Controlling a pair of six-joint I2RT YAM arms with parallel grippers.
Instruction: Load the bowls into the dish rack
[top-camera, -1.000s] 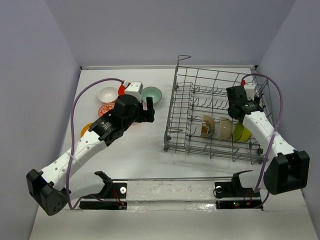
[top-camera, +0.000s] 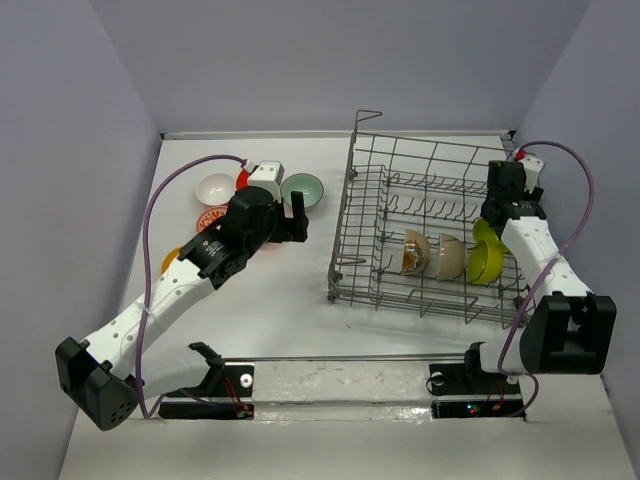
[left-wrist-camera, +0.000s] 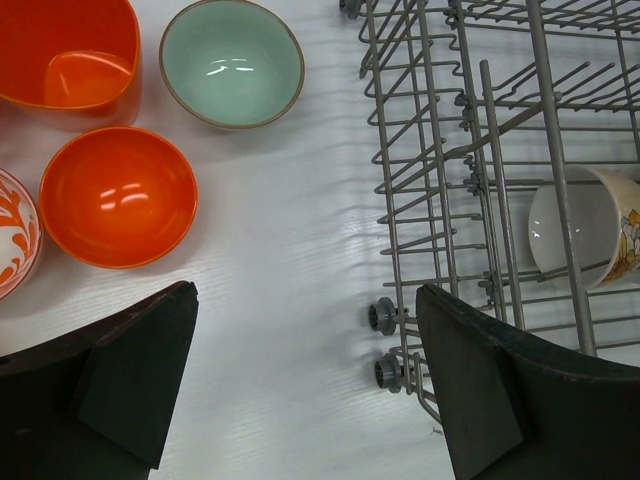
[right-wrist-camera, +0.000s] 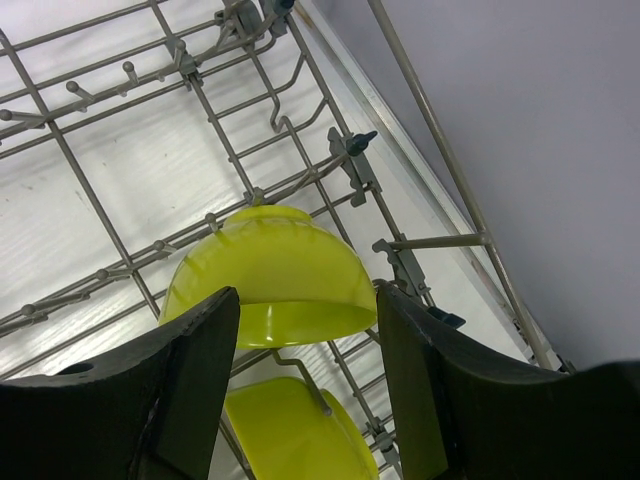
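Observation:
In the dish rack (top-camera: 343, 215), two yellow-green bowls stand on their sides: one nearer the front (top-camera: 486, 264), another behind it (top-camera: 486, 232). Beside them are a beige bowl (top-camera: 451, 258) and a patterned bowl (top-camera: 414, 252). My right gripper is open over the rack's right side; the rear yellow-green bowl (right-wrist-camera: 275, 262) lies beyond its fingertips, tilted, rim toward them. Whether they touch it cannot be told. My left gripper stands open and empty over the table, left of the rack. Near it are a pale green bowl (left-wrist-camera: 232, 65) and an orange bowl (left-wrist-camera: 119, 200).
A white bowl (top-camera: 216, 189), a red-patterned bowl (left-wrist-camera: 14, 238) and a deep orange bowl (left-wrist-camera: 75, 60) sit at the left. Walls enclose the back and sides, the right one close to my right arm. Table space in front of the rack is free.
My right gripper has shifted rightward across the rack, toward the right wall, uncovering more of the rear yellow-green bowl. The left arm and the bowls on the table stay put.

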